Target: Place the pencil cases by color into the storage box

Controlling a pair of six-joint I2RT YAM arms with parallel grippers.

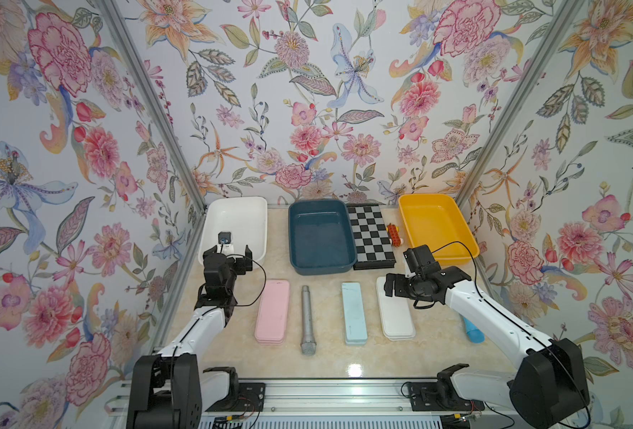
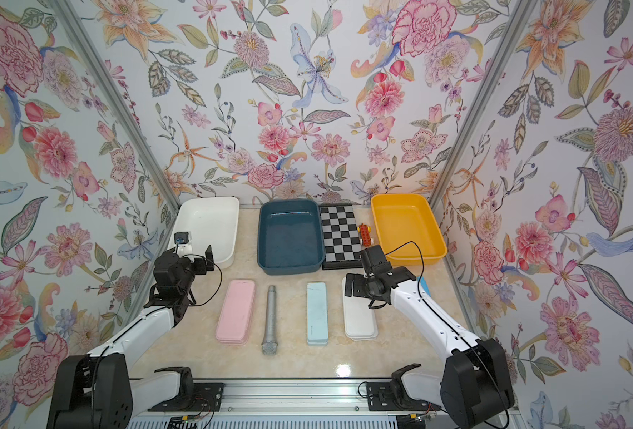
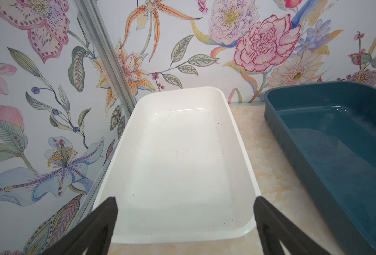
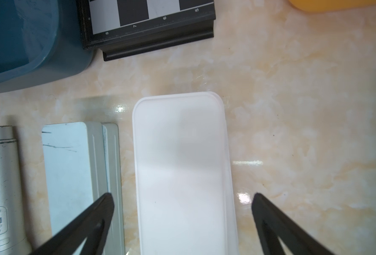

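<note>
A white pencil case [image 4: 179, 170] lies flat on the table, and my right gripper hovers over it, fingers spread wide and empty. To its left are a light blue case [image 1: 354, 314] and, beyond a grey microphone-shaped object, a pink case [image 1: 272, 311]. Three bins stand along the back: a white one [image 3: 188, 233], a dark blue one [image 1: 321, 271] and a yellow one [image 1: 475, 239]. My left gripper is open at the front of the white bin, with nothing between its fingers. The bins show no pencil cases inside.
The grey microphone-shaped object [image 1: 307, 321] lies between the pink and light blue cases. A checkered board [image 1: 371, 236] and a small red-orange item [image 1: 394, 235] sit between the dark blue and yellow bins. A blue object [image 1: 474, 330] lies under the right arm.
</note>
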